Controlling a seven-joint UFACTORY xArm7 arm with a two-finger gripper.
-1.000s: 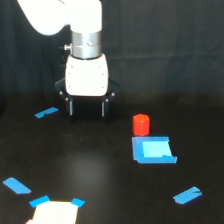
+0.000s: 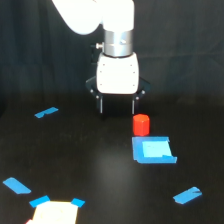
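Note:
My gripper (image 2: 117, 104) hangs from the white hand above the black table, in the upper middle of the camera view. Its two dark fingers stand wide apart, with nothing visible between them. A small red block (image 2: 141, 125) sits a little lower in the view and to the right of the gripper, apart from the fingers. Just in front of the block lies a pale blue square (image 2: 156, 149) framed by a darker blue border. Near the bottom left edge is a cream-coloured square (image 2: 54, 213) with blue at its corners, partly cut off by the frame.
Strips of blue tape mark the table: one at the far left (image 2: 46, 112), one at the near left (image 2: 16, 186) and one at the near right (image 2: 187, 195). The middle of the black surface is bare. A dark curtain (image 2: 190, 50) hangs behind.
The arm and gripper have moved right, closer to the red block. Its fingers remain apart. The block and the squares have not moved.

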